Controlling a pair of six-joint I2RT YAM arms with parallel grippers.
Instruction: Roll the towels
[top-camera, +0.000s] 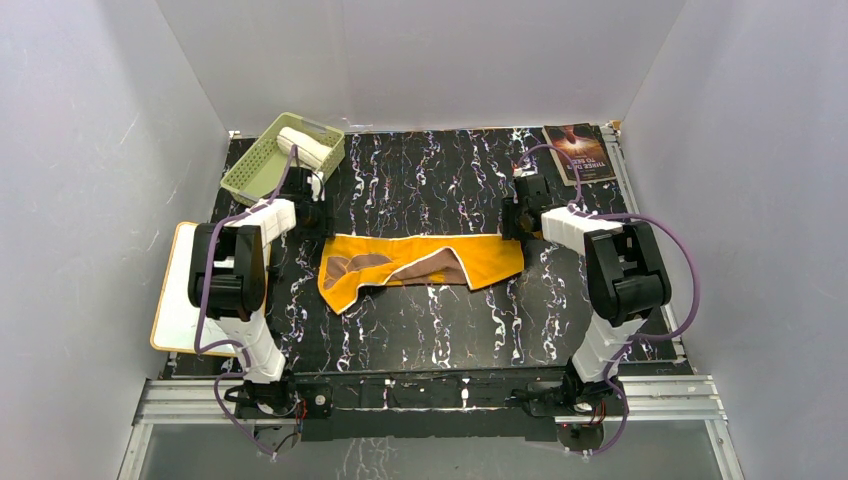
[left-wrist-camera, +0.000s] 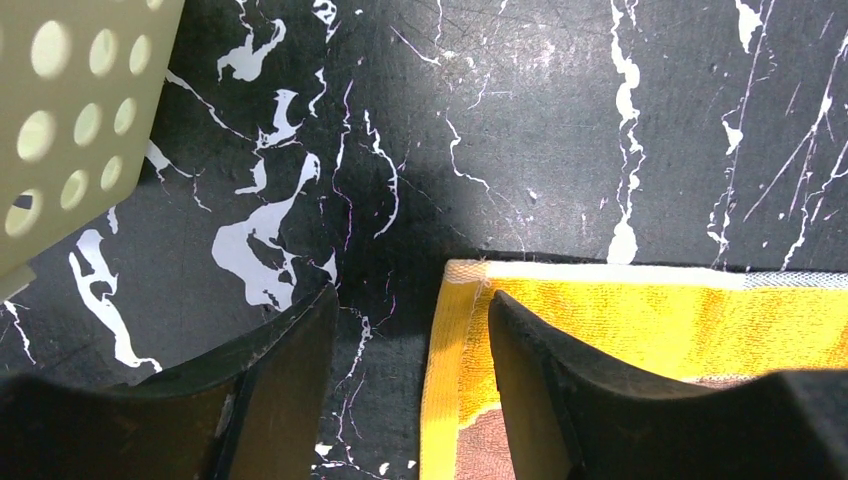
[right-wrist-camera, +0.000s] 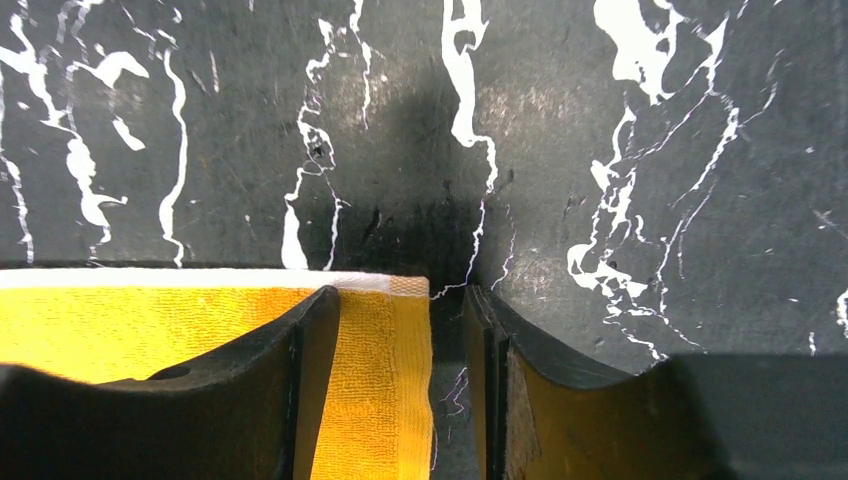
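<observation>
A yellow towel (top-camera: 493, 262) with a white hem lies spread across the middle of the table, its front edge folded up unevenly so that brown patches show. At the towel's back left corner, my left gripper stands open, one finger over the cloth and the other over bare table. My right gripper is likewise open around the back right corner, its left finger above the cloth and its right one beyond the side edge. No cloth is pinched in either. A rolled white towel (top-camera: 303, 147) rests in the green basket.
The green basket (top-camera: 257, 165) stands at the back left, close to my left gripper. A book (top-camera: 579, 153) lies at the back right, and a white board (top-camera: 185, 300) lies under the left arm. Table is bare behind and in front of the yellow towel.
</observation>
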